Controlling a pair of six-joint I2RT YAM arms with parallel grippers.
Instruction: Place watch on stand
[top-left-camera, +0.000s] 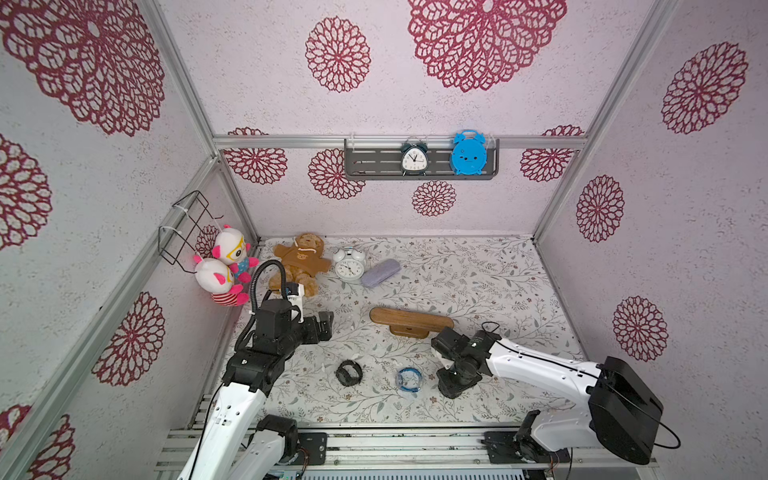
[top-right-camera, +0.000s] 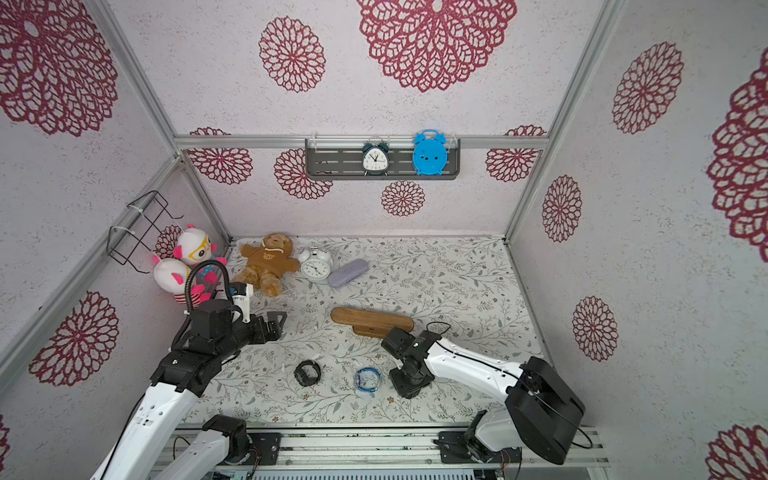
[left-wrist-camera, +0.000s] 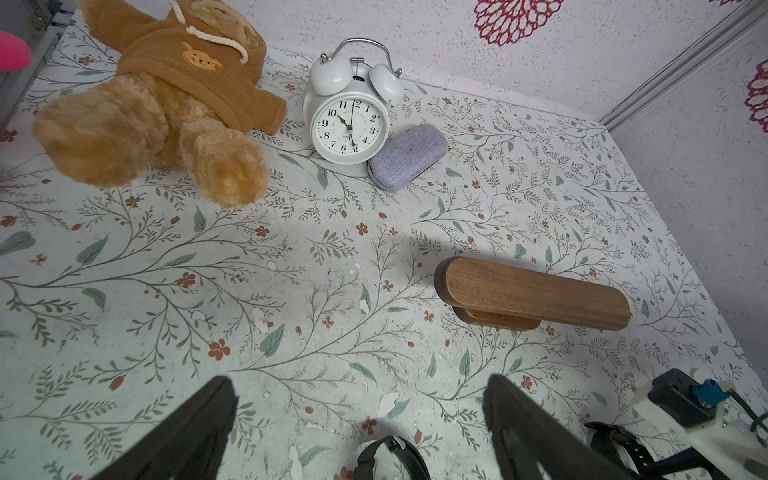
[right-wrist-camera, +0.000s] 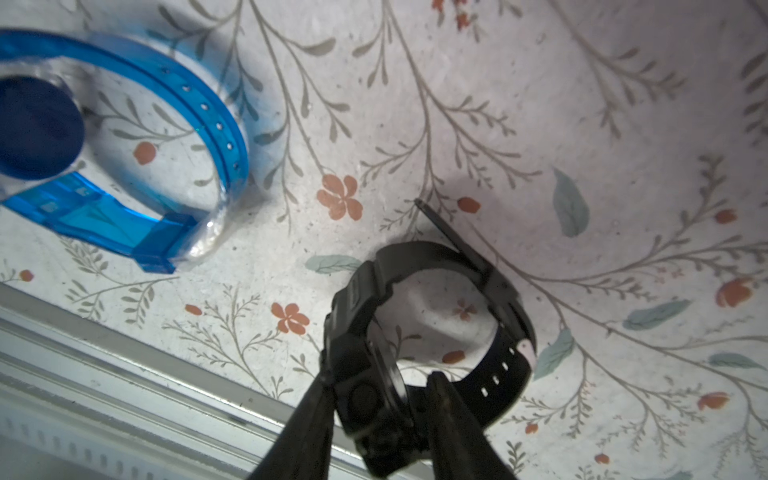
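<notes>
A wooden watch stand (top-left-camera: 411, 318) lies mid-table. In the right wrist view a black watch (right-wrist-camera: 496, 288) sits at my right gripper, whose fingers are at the watch body, part open; whether they touch it is unclear. A blue watch (right-wrist-camera: 228, 152) lies beside it, and another black watch (top-left-camera: 349, 373) lies further left. My left gripper is open above the left of the table, its fingers wide apart.
A teddy bear (top-left-camera: 302, 260), white alarm clock (top-left-camera: 349, 265) and purple case (top-left-camera: 381, 273) stand or lie at the back left. Plush toys (top-left-camera: 216, 277) are at the left wall. The back right is clear.
</notes>
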